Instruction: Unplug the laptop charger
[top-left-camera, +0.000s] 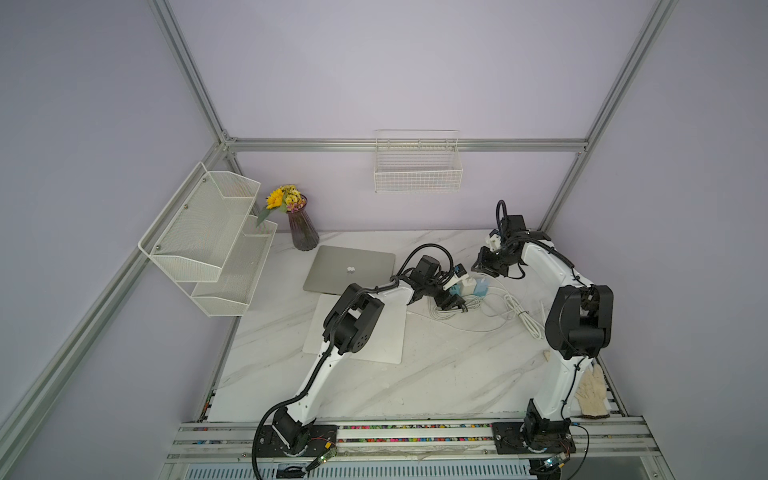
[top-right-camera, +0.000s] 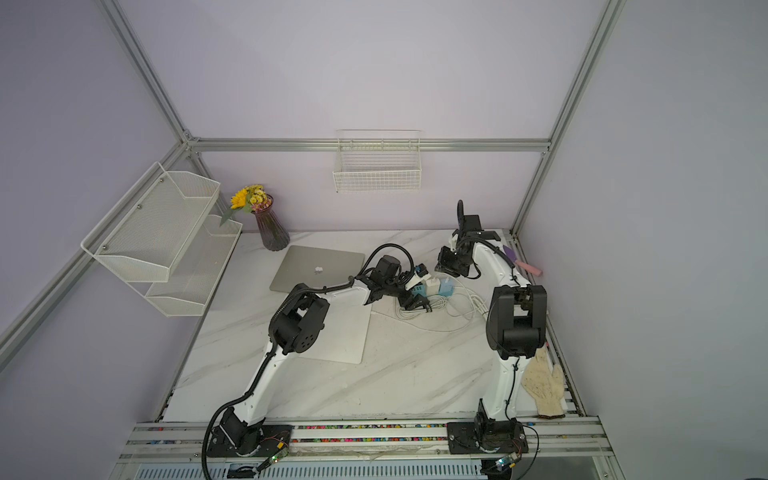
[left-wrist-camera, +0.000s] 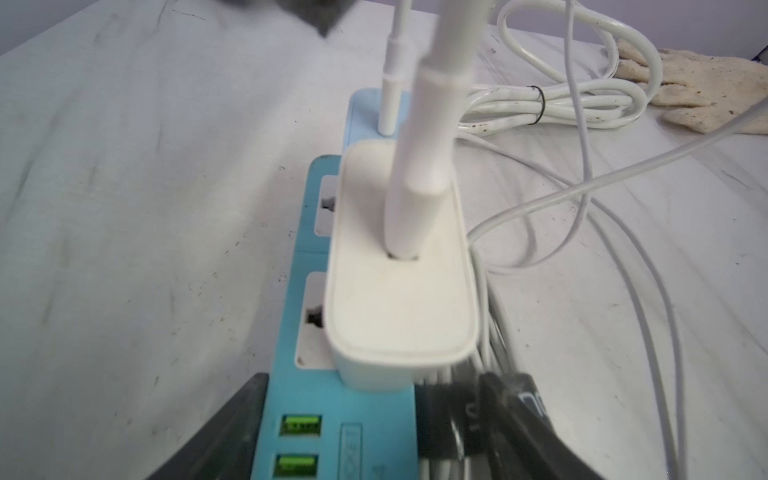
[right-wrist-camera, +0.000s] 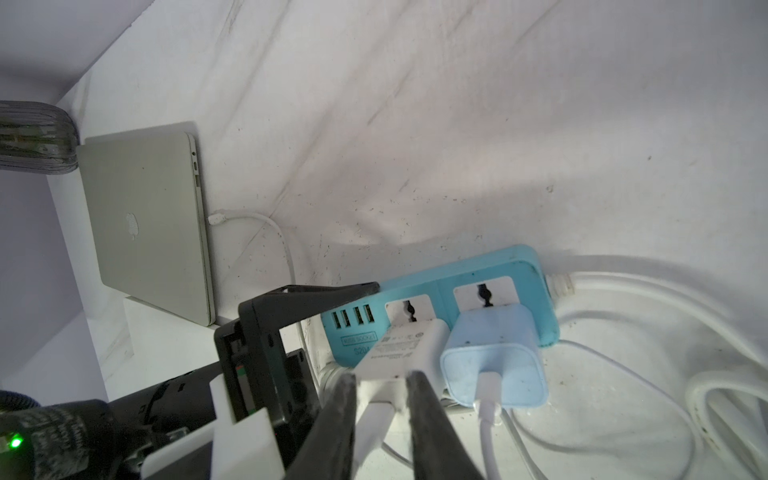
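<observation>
A white laptop charger (left-wrist-camera: 404, 304) sits on the blue power strip (right-wrist-camera: 512, 264), a white cable plug (left-wrist-camera: 420, 192) in its top. My left gripper stands open at the strip's USB end, its fingers to either side and the charger beyond their tips. In the right wrist view, one left finger (right-wrist-camera: 332, 296) reaches over the strip's edge. My right gripper is part open, and the charger's cable appears between its fingers; whether they touch it I cannot tell. From above, the right gripper (top-left-camera: 480, 266) is behind and right of the strip.
A light-blue charger (right-wrist-camera: 496, 352) is plugged in beside the white one. Loose cables (left-wrist-camera: 608, 224) lie along the strip. The closed laptop (top-left-camera: 349, 269) and vase (top-left-camera: 302, 228) are at left; the front table is clear except for the gloves at right.
</observation>
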